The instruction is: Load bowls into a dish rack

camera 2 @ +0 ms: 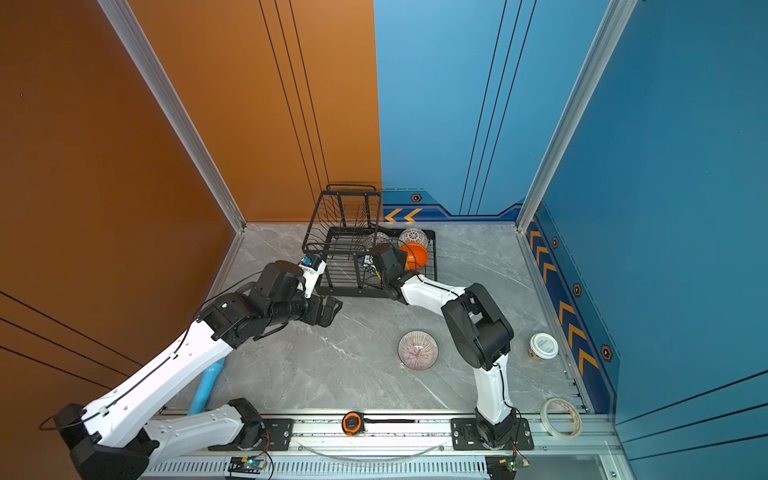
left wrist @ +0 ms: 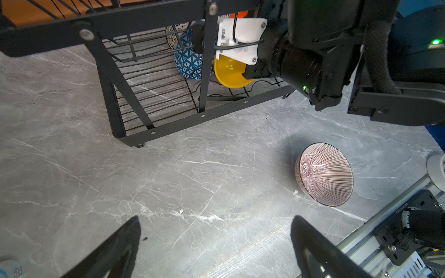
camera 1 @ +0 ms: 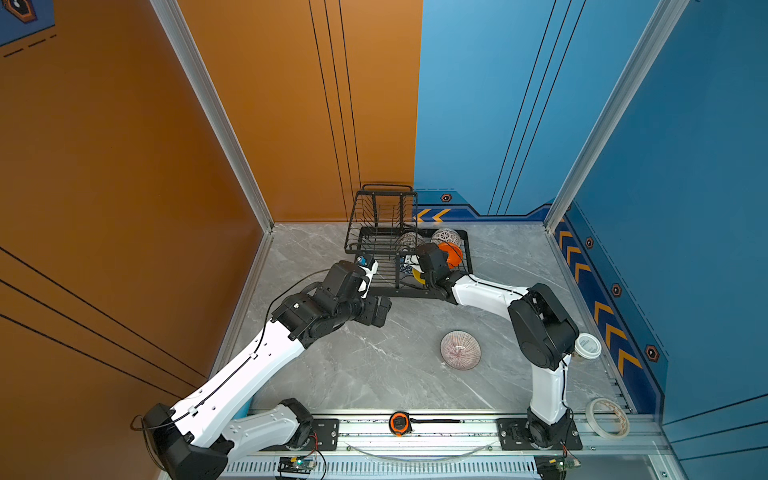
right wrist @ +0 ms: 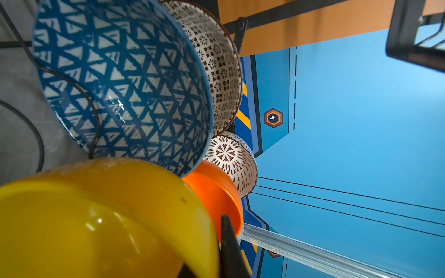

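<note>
The black two-tier dish rack (camera 1: 412, 293) stands at the back of the table. In the right wrist view a yellow bowl (right wrist: 116, 199) fills the lower left, its wall pinched between the fingers of my right gripper. That bowl is tilted on its side over the rack's lower tier; whether it touches the wires cannot be told. Close to it are a blue triangle-patterned bowl (right wrist: 125, 88), an orange bowl (right wrist: 215, 194) and two brown-patterned bowls. A pink striped bowl (left wrist: 324, 173) rests upright on the table. My left gripper is open, empty, above bare table.
The rack's upper tier (camera 2: 344, 220) overhangs its left part, close to my right wrist. A white lidded tub (camera 2: 544, 345) and a tape roll (camera 2: 561, 420) lie at the right edge. The front-centre tabletop is clear except for the pink striped bowl.
</note>
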